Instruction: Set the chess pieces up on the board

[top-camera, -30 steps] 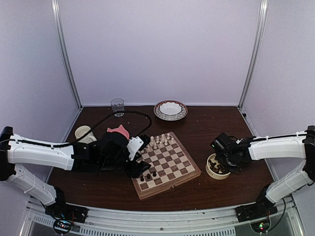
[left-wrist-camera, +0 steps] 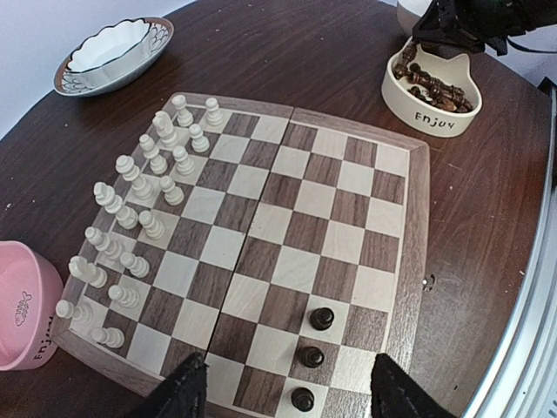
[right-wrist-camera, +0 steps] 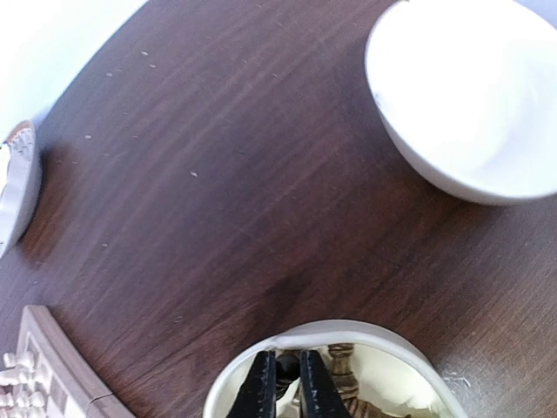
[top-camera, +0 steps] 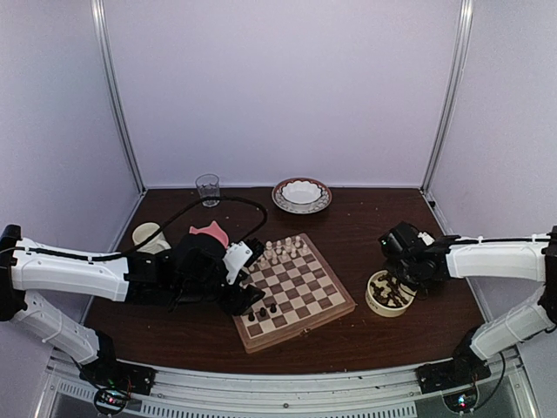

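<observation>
The wooden chessboard [left-wrist-camera: 291, 200] carries two rows of white pieces [left-wrist-camera: 139, 196] along its far-left side in the left wrist view. Three dark pieces, one of them a dark pawn [left-wrist-camera: 322, 319], stand in a short line near the opposite side. Above that end, my left gripper is open, its fingers wide apart with nothing gripped. More dark pieces [left-wrist-camera: 435, 91] lie heaped in a cream bowl [left-wrist-camera: 431, 119]. Over this bowl my right gripper is shut on a dark piece [right-wrist-camera: 286, 374], mostly hidden by the fingers.
A pink bowl [left-wrist-camera: 24, 305] sits close to the board's white side. Behind are plates [top-camera: 302, 196] and a clear glass [top-camera: 208, 187]. A white bowl [right-wrist-camera: 470, 104] stands near the right gripper. Bare table [top-camera: 348, 226] lies between board and cream bowl.
My right gripper has shifted slightly back and right over the cream bowl, leaving more of its contents visible. The left arm and the board look unchanged.
</observation>
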